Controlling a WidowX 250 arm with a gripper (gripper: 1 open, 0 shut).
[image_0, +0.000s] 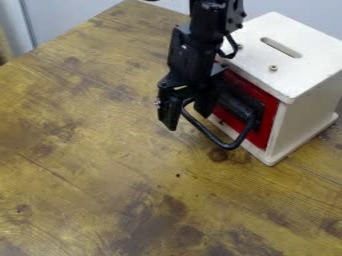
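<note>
A white wooden box (297, 75) with a slot and brass knobs on top stands at the right, its red front (267, 130) facing left with a black handle on it. My black gripper (177, 108) points down in front of that front, left of it and above the table. The handle's black loop sticks out from the red front. The fingers are part open.
The wooden table (80, 160) is clear to the left and in front. A pale wall or edge lies at the top left.
</note>
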